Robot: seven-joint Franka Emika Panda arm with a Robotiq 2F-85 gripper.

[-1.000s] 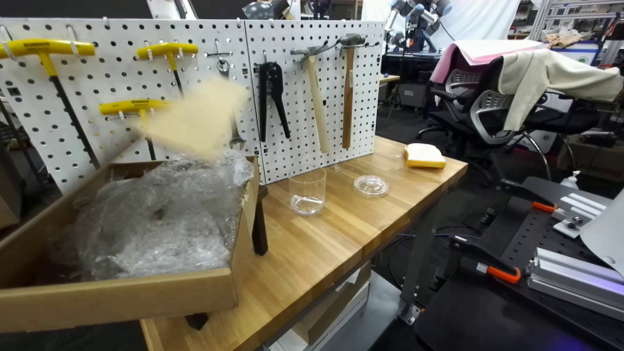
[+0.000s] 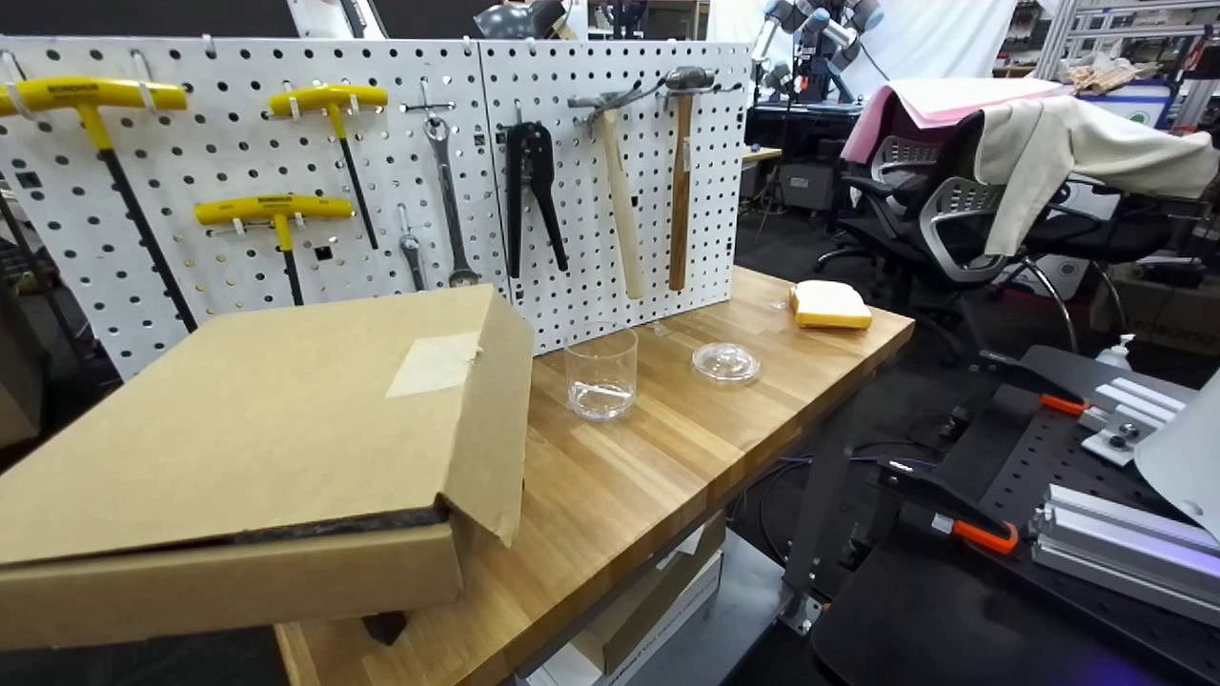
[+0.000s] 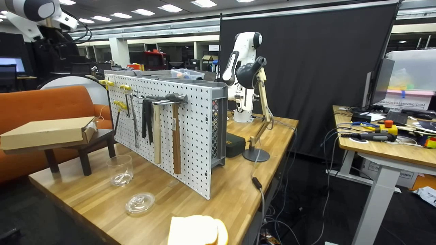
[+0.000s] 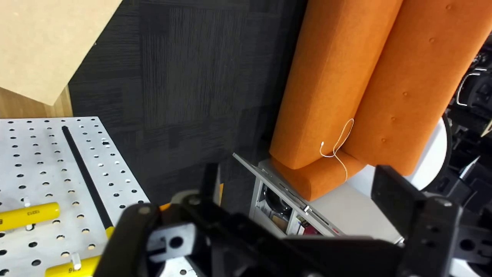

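Observation:
A cardboard box (image 2: 229,423) has its lid down, covering whatever is inside; a pale tape patch lies near one edge. In exterior view 2 the box (image 3: 49,132) rests on a small dark-legged stand (image 3: 83,157) at the far end of the wooden table. My gripper is open in the wrist view, its black fingers wide apart with nothing held between them. A corner of the box (image 4: 50,46) shows at upper left there, away from the fingers.
A pegboard (image 2: 640,183) with hanging tools stands beside the box. A clear glass (image 2: 601,377), a clear lid (image 2: 726,362) and a bread-shaped object (image 2: 829,304) are on the table. An orange sofa (image 3: 53,102) stands beyond. The table's front strip in exterior view 2 has the bread-shaped object on it.
A second ago the box was open, showing crumpled clear plastic wrap, with its blurred flap raised before the pegboard. The flap has swung down and covers the box.

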